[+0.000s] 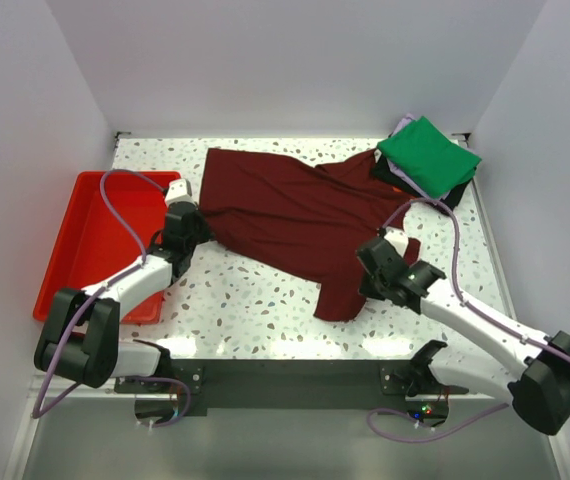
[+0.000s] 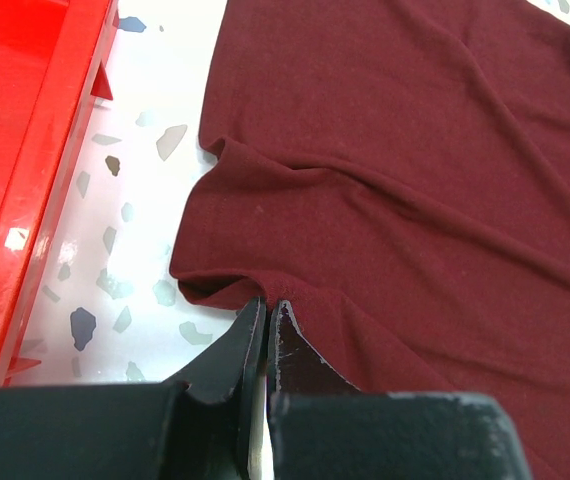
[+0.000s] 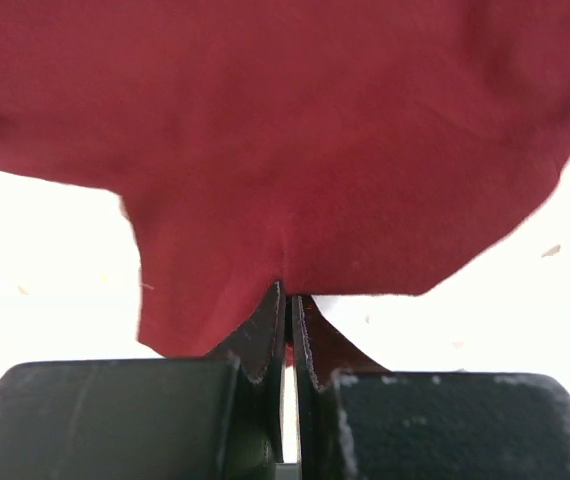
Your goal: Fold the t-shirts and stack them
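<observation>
A dark red t-shirt lies spread across the table, its near edge slanting down to the right. My left gripper is shut on the shirt's left edge; in the left wrist view, folds of the cloth run into the closed fingertips. The right gripper is shut at the near right part. In the right wrist view, the cloth gathers at its fingertips, with a sleeve-like flap hanging to the left. A stack of folded shirts with a green one on top sits at the back right.
A red bin stands at the left, its wall close beside the left gripper. The speckled white tabletop is bare along the front left. Grey walls close in the back and sides.
</observation>
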